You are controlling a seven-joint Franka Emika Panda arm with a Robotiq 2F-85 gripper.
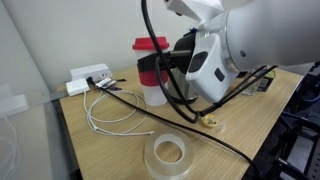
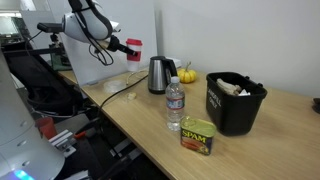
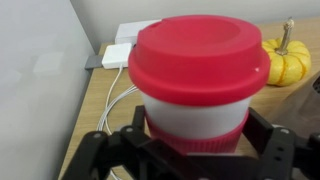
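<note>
A white cup [image 3: 195, 122] with a red lid [image 3: 200, 55] and a red sleeve fills the middle of the wrist view. My gripper is shut on it, a dark finger on either side of the sleeve. Exterior view 1 shows the cup [image 1: 154, 94] upright at the back of the table, its base low near the wood; whether it touches is unclear. The white arm hides much of the gripper there. In exterior view 2, the cup [image 2: 134, 49] and gripper [image 2: 128, 48] are small, at the far left.
A kettle [image 2: 160, 75] and a small yellow pumpkin [image 3: 288, 65] stand close by. White adapters [image 1: 90, 72] and cables lie left of the cup; a tape roll [image 1: 151, 158] lies in front. Farther off are a water bottle [image 2: 176, 104], a Spam pack [image 2: 197, 137] and a black bin [image 2: 235, 107].
</note>
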